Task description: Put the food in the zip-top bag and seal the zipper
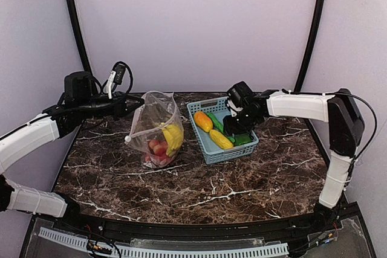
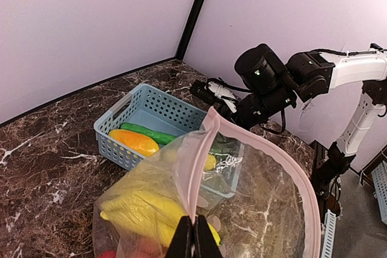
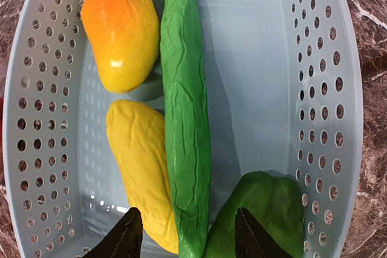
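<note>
The clear zip top bag (image 1: 158, 119) stands with its mouth open, bananas (image 1: 173, 136) and red fruit (image 1: 158, 149) inside it. My left gripper is shut on the bag's rim (image 2: 194, 185). Over the blue basket (image 3: 254, 77) hangs my right gripper, part open, its fingers (image 3: 128, 234) empty. Between and below those fingertips lies the lower end of a green cucumber (image 3: 186, 113). A yellow squash (image 3: 142, 167) is on its left, a dark green pepper (image 3: 260, 216) on its right. An orange mango (image 3: 120, 28) fills the upper left corner.
The basket's perforated walls (image 3: 42, 125) rise on both sides of the food. Bag and basket stand close together on the dark marbled table (image 1: 181, 191), whose front part is clear.
</note>
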